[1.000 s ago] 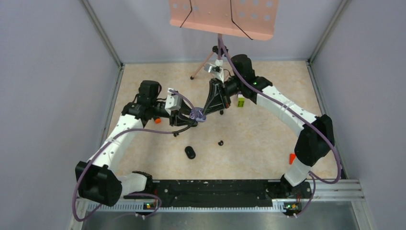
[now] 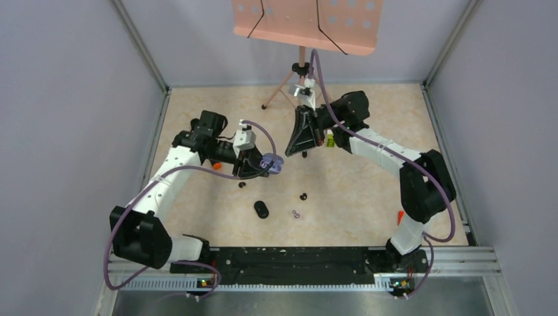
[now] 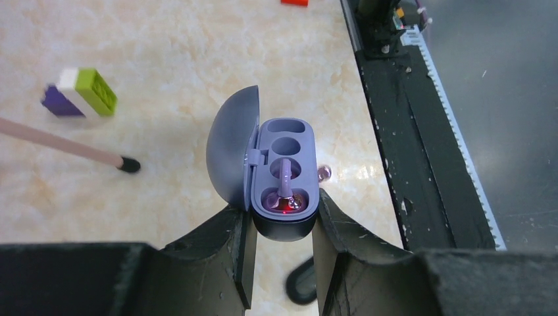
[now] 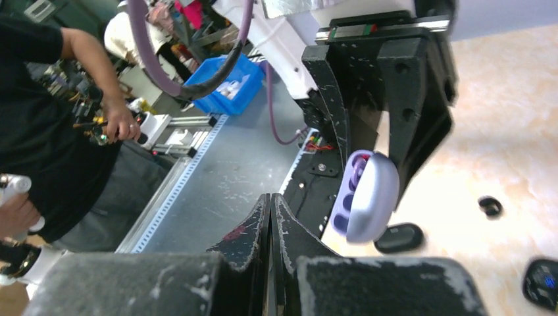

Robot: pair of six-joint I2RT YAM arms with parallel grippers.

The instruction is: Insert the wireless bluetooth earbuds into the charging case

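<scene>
A lilac charging case (image 3: 283, 138) with its lid (image 3: 230, 145) raised is held in my left gripper, fingers closed on its dark base. A purple earbud (image 3: 285, 178) sits in it at a red-lit end slot, its stem lying over the neighbouring hole. In the top view the case (image 2: 272, 164) is near the middle. My right gripper is shut, nothing between its fingertips, up and to the right of the case. A small purple piece (image 2: 295, 214) lies on the table below the case.
A black oval object (image 2: 261, 209) and several small dark pieces lie on the table. Coloured blocks (image 3: 89, 92) and a pink tripod leg (image 3: 72, 141) are at the back. The table's front right has a red-orange block on it.
My right gripper has moved up and right, away from the case, which has shifted slightly right. A small purple piece now shows on the table where none showed before.
</scene>
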